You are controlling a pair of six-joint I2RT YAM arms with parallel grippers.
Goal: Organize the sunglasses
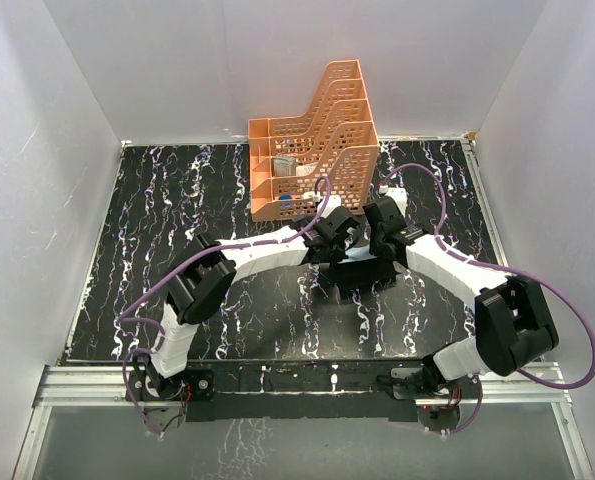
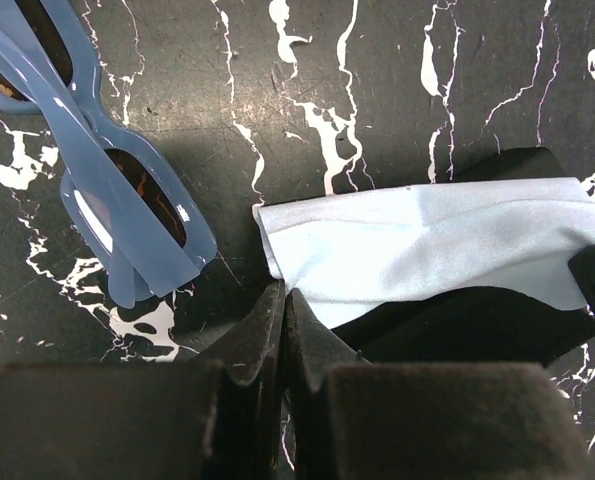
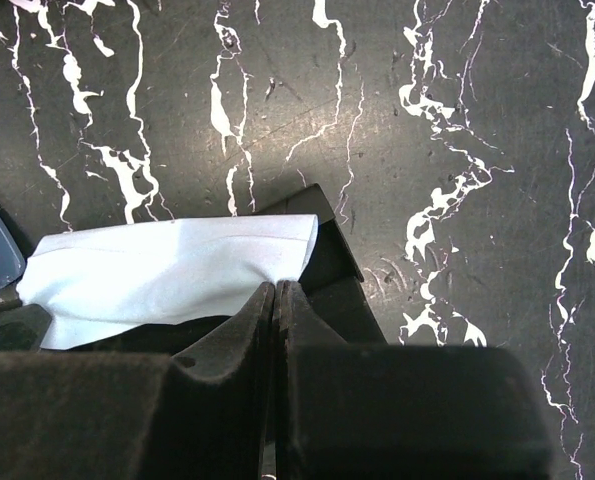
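A pale blue-white folded cloth [image 1: 358, 254] stretches between my two grippers, above a black case [image 1: 363, 275] on the table. In the left wrist view, my left gripper is shut at the cloth's lower left corner, the fabric running into its fingertips. My right gripper is shut likewise at the cloth's right end. A blue-framed pair of sunglasses with dark lenses lies folded on the table, left of the cloth; only its edge shows in the right wrist view. Much of the case is hidden under cloth and grippers.
An orange tiered rack [image 1: 322, 140] stands at the back, with a few small items in its left part. The black, white-veined table [image 1: 157, 260] is clear at the left. Walls close in on both sides.
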